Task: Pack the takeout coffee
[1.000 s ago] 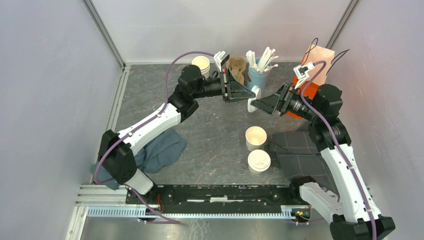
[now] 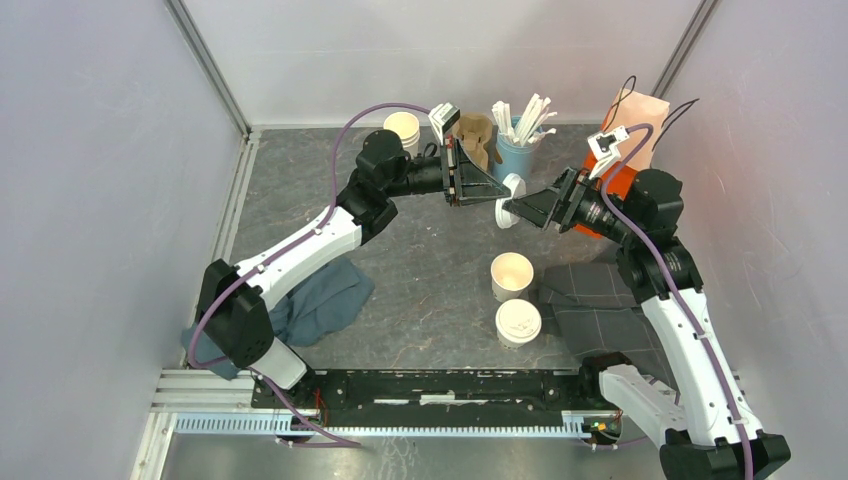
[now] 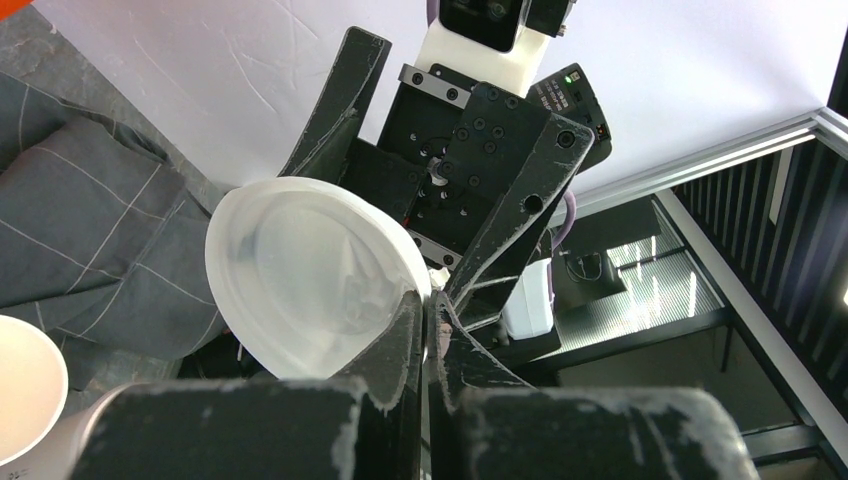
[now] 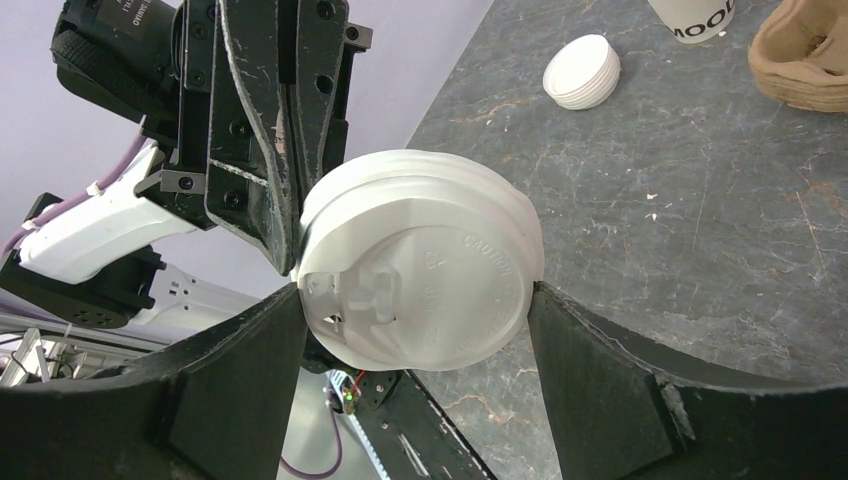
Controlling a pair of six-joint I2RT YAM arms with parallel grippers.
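Observation:
Pinched at its rim, a white cup lid (image 3: 310, 270) is held up on edge by my left gripper, which is shut on it. From the other side, my right gripper stands open, the lid (image 4: 430, 290) showing between its spread fingers. Whether those fingers touch the rim, I cannot tell. In the top view both grippers meet at the lid (image 2: 506, 215) over the middle of the table. An uncovered paper cup (image 2: 511, 274) stands nearer the front. Just in front of it is a cup with a white lid (image 2: 518, 320).
Behind are a cup stack (image 2: 403, 125), a brown carrier (image 2: 473, 135) and a blue holder of white sticks (image 2: 516, 156). A lid stack (image 4: 582, 75) lies on the table. Paper bag (image 2: 640, 115) and dark cloth (image 2: 610, 315) lie right; a blue cloth (image 2: 325, 300) lies left.
Over the last second the lid has turned slightly between the grippers and shows a little wider in the top view. The arms have barely moved; the cups stay put.

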